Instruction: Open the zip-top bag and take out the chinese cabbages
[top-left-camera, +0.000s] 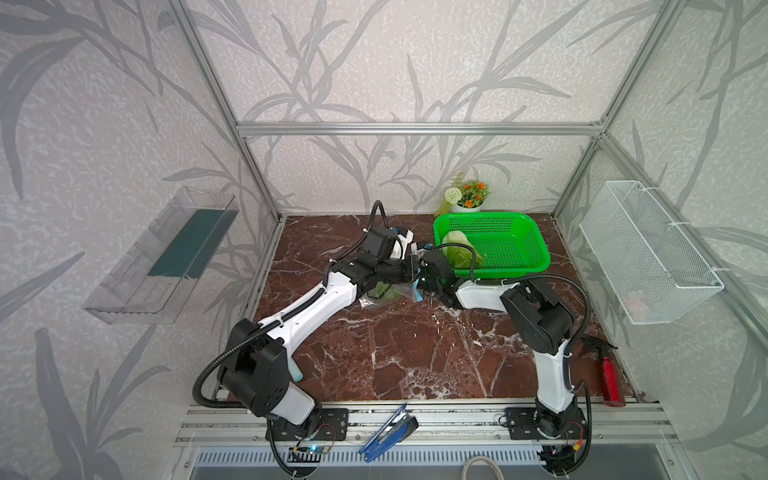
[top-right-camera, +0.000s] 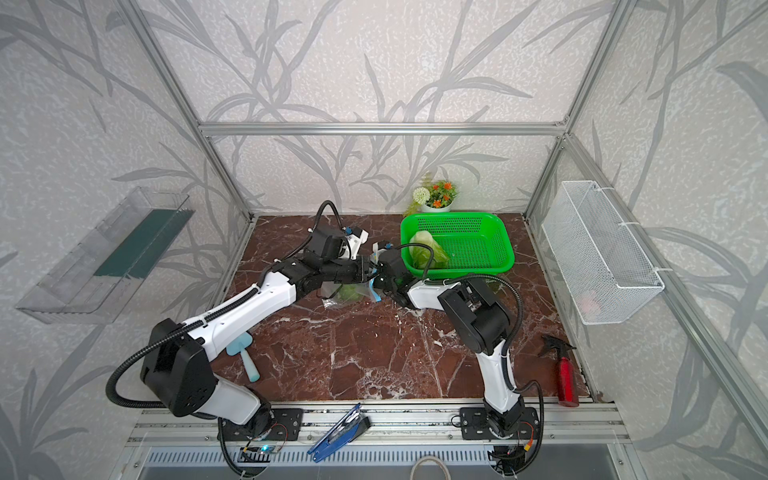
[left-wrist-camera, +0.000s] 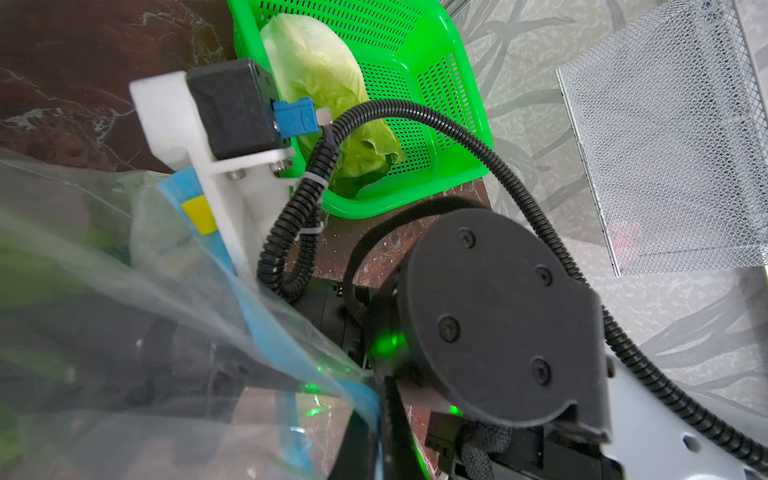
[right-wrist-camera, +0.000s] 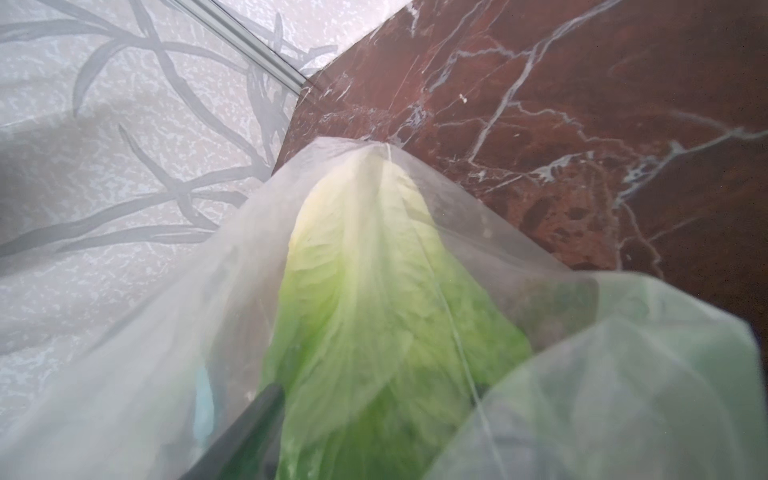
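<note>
Near the table's middle, the clear zip bag with a blue zip edge hangs between both grippers. My left gripper is shut on that edge, seen at the bottom of the left wrist view. My right gripper reaches into the bag's mouth from the right; a dark finger shows in the right wrist view beside a Chinese cabbage under clear plastic. Whether that gripper touches the cabbage is unclear. Another cabbage lies in the green basket.
A flower pot stands behind the basket. A red spray bottle is at the front right, a light-blue scoop at the front left. Wire baskets hang on both side walls. The front middle of the table is clear.
</note>
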